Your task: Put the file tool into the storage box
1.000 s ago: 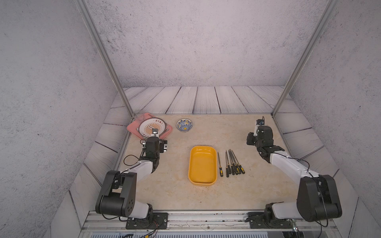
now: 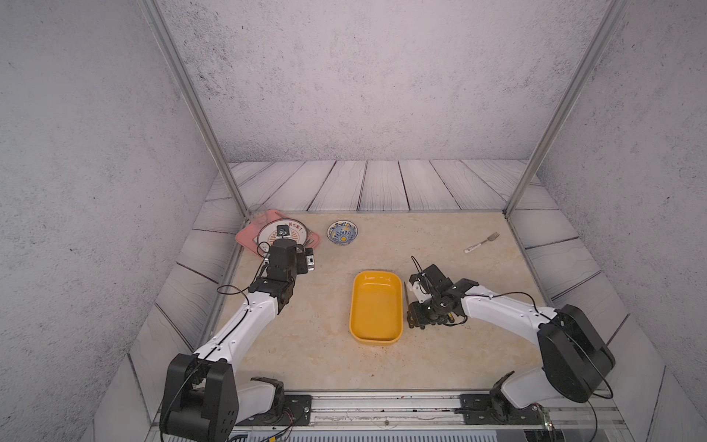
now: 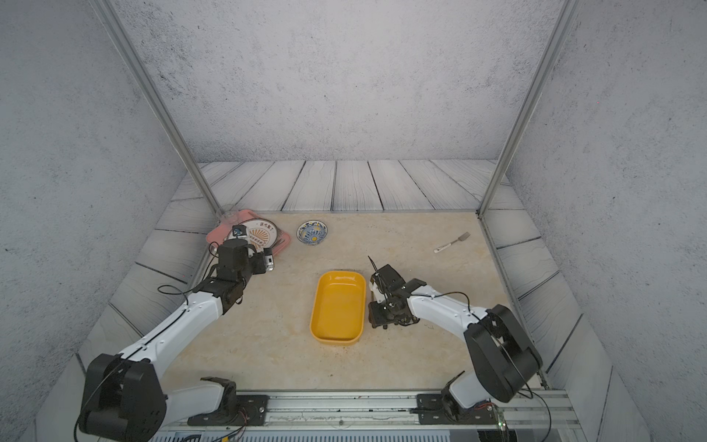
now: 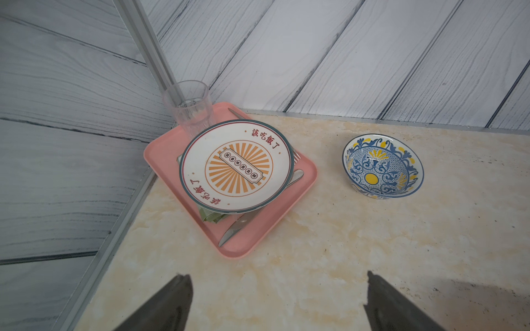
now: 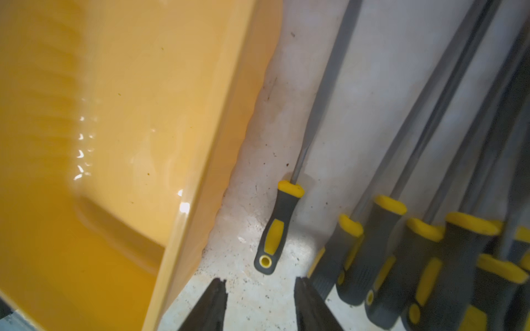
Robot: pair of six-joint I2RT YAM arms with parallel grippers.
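Note:
A yellow storage box [image 2: 375,307] [image 3: 338,307] [image 5: 127,110] sits empty at the middle front. Just right of it, in the right wrist view, a single file [image 5: 278,226] with a black-and-yellow handle lies apart from a bundle of several similar files [image 5: 452,264]. My right gripper hangs over these tools beside the box, its fingers apart with nothing between them, just short of the single file's handle end. My left gripper is open over the left of the table, empty, facing the plate.
A pink tray [image 4: 243,248] holding a plate [image 4: 198,165], glass [image 4: 185,99] and cutlery is at back left, a patterned bowl [image 4: 382,171] beside it. A fork [image 2: 482,241] lies at back right. The table between is clear.
My right arm has swung left and toward the front, down over the files beside the box. My left arm has shifted slightly, staying over the left side.

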